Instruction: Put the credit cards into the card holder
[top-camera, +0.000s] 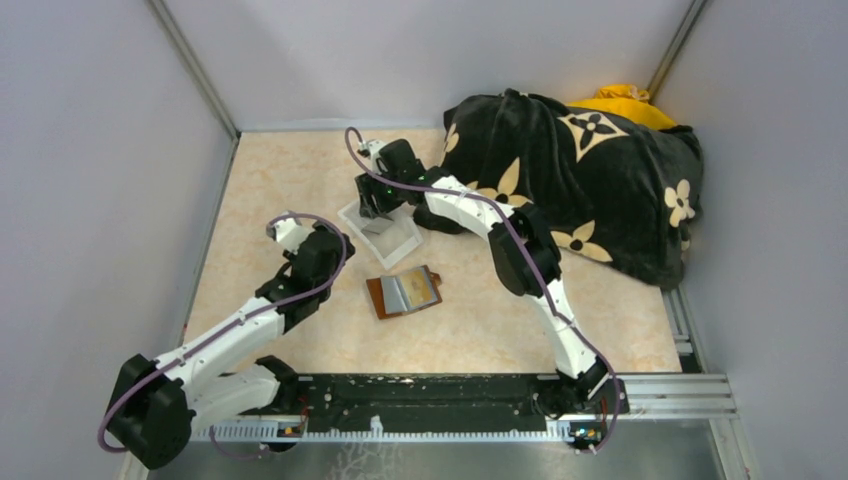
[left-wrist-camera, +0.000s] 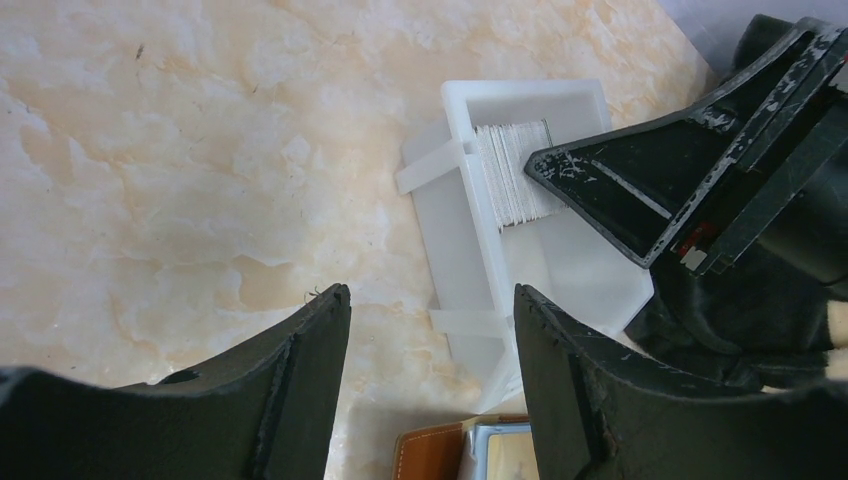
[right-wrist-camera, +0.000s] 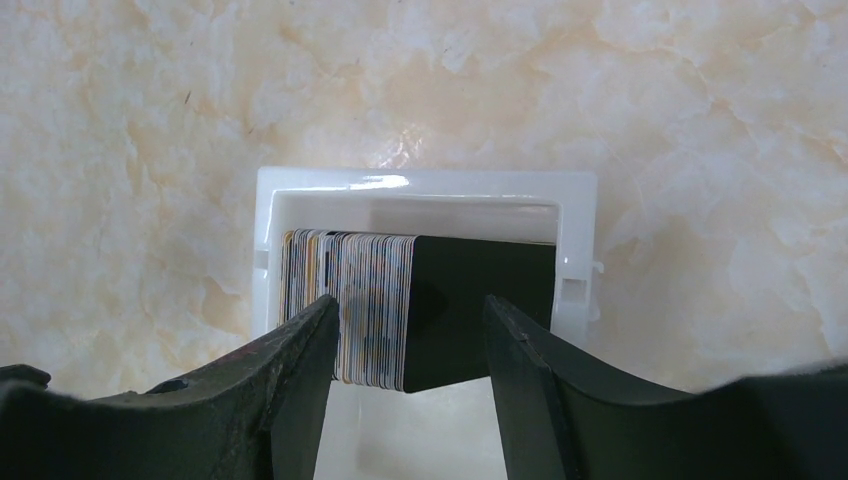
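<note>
A row of several cards (right-wrist-camera: 375, 310) stands packed on edge in a white tray (right-wrist-camera: 425, 182), the end one showing a dark face (right-wrist-camera: 470, 300). Over that row my right gripper is open, its fingers apart with nothing held between them. In the left wrist view the same cards (left-wrist-camera: 508, 180) show as thin white edges beside the right gripper's dark finger (left-wrist-camera: 620, 180). The brown card holder (top-camera: 404, 292) lies spread open on the table, with clear sleeves and something yellowish in the right one. Left of the tray, my left gripper hangs open and empty.
A dark blanket with a flower pattern (top-camera: 590, 180) is heaped at the back right, close to the right arm. Bare table (top-camera: 500, 320) lies right of the card holder, and more is free at the back left.
</note>
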